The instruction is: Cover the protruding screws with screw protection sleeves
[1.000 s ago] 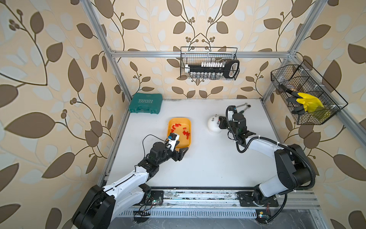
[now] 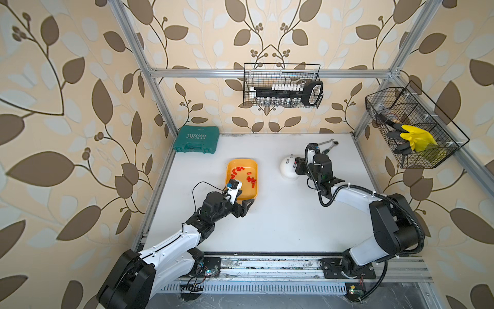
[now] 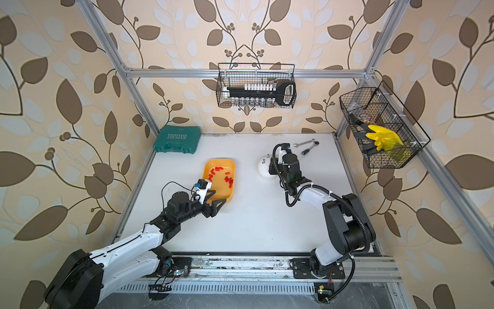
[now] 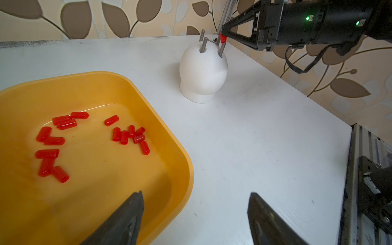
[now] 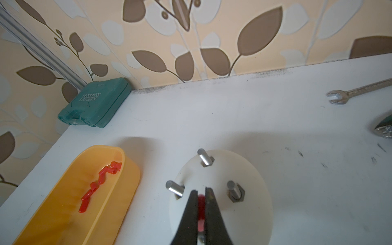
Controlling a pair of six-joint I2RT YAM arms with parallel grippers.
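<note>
A white dome [image 4: 200, 73] carries upright metal screws [image 5: 234, 188]. My right gripper is shut on a red sleeve at the top of the screw nearest it, low in the right wrist view; how far it sits on cannot be told. The other visible screws are bare. My left gripper stands open over the near right corner of the orange tray [image 4: 179, 155], with nothing between its fingers. Several red sleeves [image 4: 55, 140] lie loose in that tray.
A green case [image 3: 177, 139] lies at the back left, wrenches [image 5: 341, 96] at the back right. Wire baskets [image 2: 283, 85] hang on the back and right sides. The front middle of the table [image 2: 298, 221] is clear.
</note>
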